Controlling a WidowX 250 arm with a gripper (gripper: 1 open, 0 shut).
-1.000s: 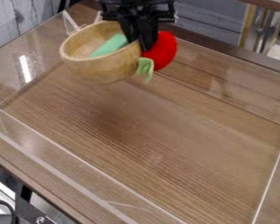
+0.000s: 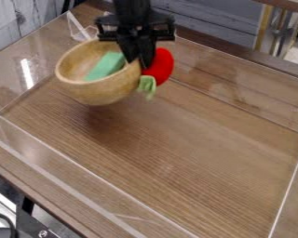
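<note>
A tan wooden bowl (image 2: pixel 94 85) hangs tilted above the tabletop, my dark gripper (image 2: pixel 134 54) shut on its rim at the upper right. Inside the bowl is a green object (image 2: pixel 105 65). A red object (image 2: pixel 160 63) is at the bowl's right side, with a pale green piece below it. Whether these are held too or rest in the bowl I cannot tell. The fingertips are mostly hidden.
The wooden tabletop (image 2: pixel 189 167) is clear across the middle and right. A dark cable (image 2: pixel 0 220) lies at the lower left edge. A raised wooden edge (image 2: pixel 270 6) is at the top right.
The gripper and bowl have moved down in the view, with the red and green objects moving along with them.
</note>
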